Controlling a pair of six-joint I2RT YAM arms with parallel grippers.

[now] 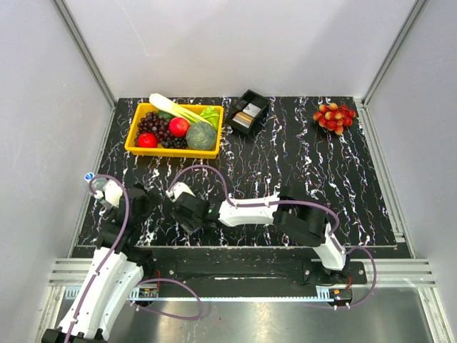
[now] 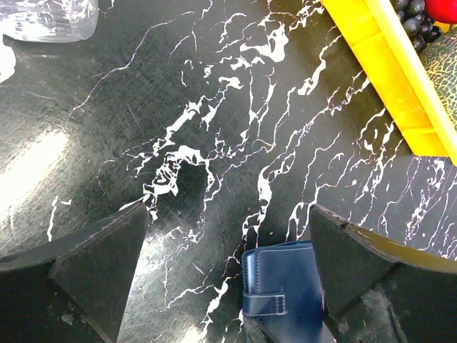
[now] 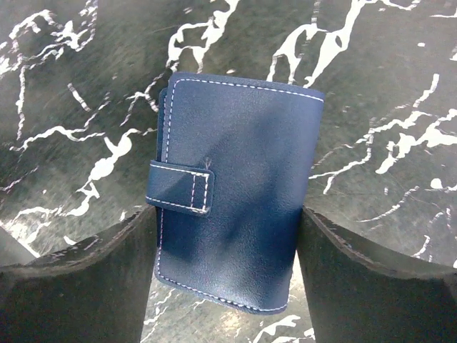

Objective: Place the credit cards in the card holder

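Observation:
A dark blue leather card holder (image 3: 235, 193) with a snap strap lies on the black marbled table (image 1: 307, 171), between the fingers of my right gripper, which is over it at the near middle (image 1: 182, 218); whether it grips the holder is unclear. In the left wrist view my left gripper stands open over the table, with part of the card holder (image 2: 280, 275) below it. A black box (image 1: 246, 112) at the back holds several card-like items.
A yellow tray (image 1: 136, 143) of produce stands at the back left. A bunch of red fruit (image 1: 333, 116) sits at the back right. A plastic bottle (image 2: 50, 16) is at the left, partly hidden from above by the left arm. The table's right half is mostly clear.

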